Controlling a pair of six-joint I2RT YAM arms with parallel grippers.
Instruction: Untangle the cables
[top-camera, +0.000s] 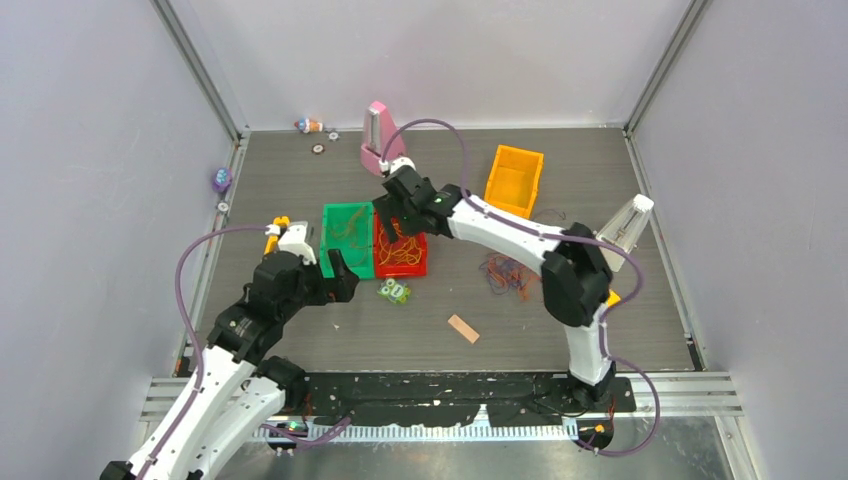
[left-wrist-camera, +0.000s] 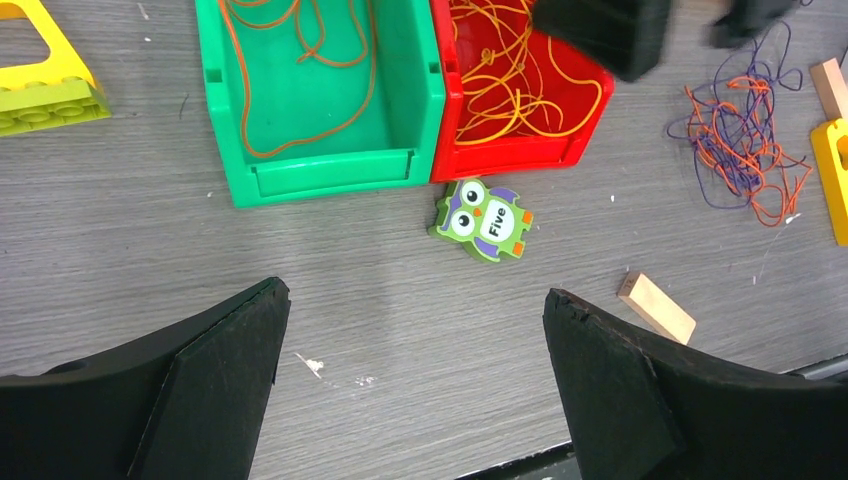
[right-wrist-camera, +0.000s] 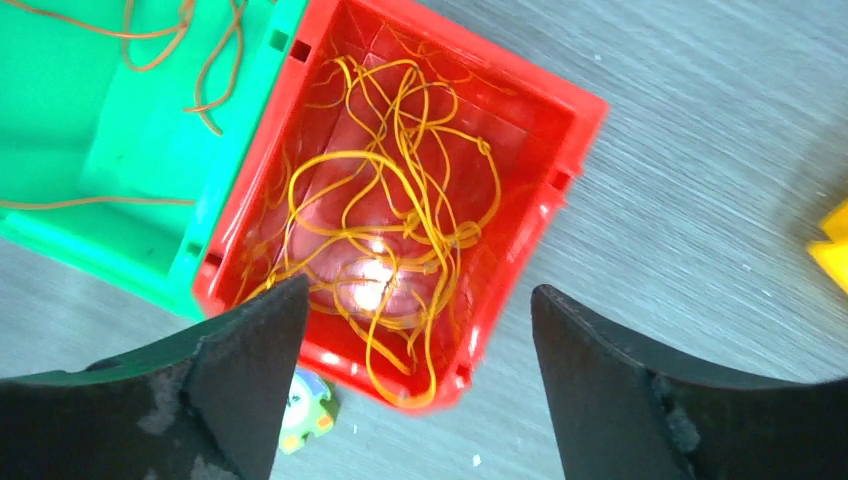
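Yellow cables (right-wrist-camera: 420, 215) lie in loops inside the red bin (right-wrist-camera: 525, 265). Orange cable (left-wrist-camera: 372, 90) rests in the green bin (left-wrist-camera: 330, 175), which stands against the red one. A tangle of purple and orange cables (left-wrist-camera: 745, 145) lies on the table to the right. Over the red bin, my right gripper has its fingers spread apart with nothing held between them. My left gripper is open and empty, in front of the green bin and clear of it.
An owl block (left-wrist-camera: 485, 218) sits just in front of the bins, and a wooden block (left-wrist-camera: 657, 307) farther right. An empty orange bin (top-camera: 514, 180), a pink metronome (top-camera: 379, 138) and a white metronome (top-camera: 624, 228) stand farther out. The front middle of the table is clear except for the wooden block.
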